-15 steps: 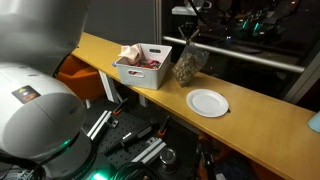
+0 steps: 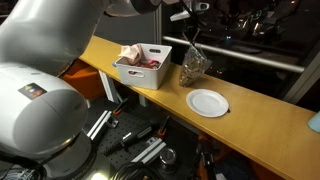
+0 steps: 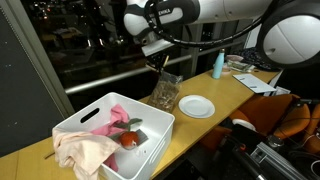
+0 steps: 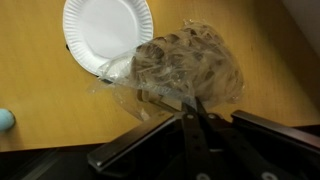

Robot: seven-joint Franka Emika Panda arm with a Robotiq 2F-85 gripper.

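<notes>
A clear plastic bag (image 2: 195, 66) with brown contents stands on the wooden table, between the white bin and the white plate (image 2: 207, 103). In the second exterior view the bag (image 3: 164, 92) is just beyond the bin's far corner. My gripper (image 2: 190, 41) is above it, shut on the gathered plastic at its top. From the wrist, the bag (image 4: 195, 65) spreads out below the gripper, its film drawn up to the fingertips. Its brown contents lie lower down. The plate (image 4: 108, 28) sits beside the bag, empty.
A white bin (image 2: 143, 72) holds a pink cloth (image 3: 84, 150) and an orange-red item (image 3: 128, 139). Bare table (image 2: 255, 125) extends past the plate. A metal rail (image 2: 250, 60) runs behind the table. Dark tools and cables lie in front.
The gripper shifted slightly right, and its body has since swung back left. The top of the bag has tipped a little, while its base stays near the same spot. Bin and plate are unmoved.
</notes>
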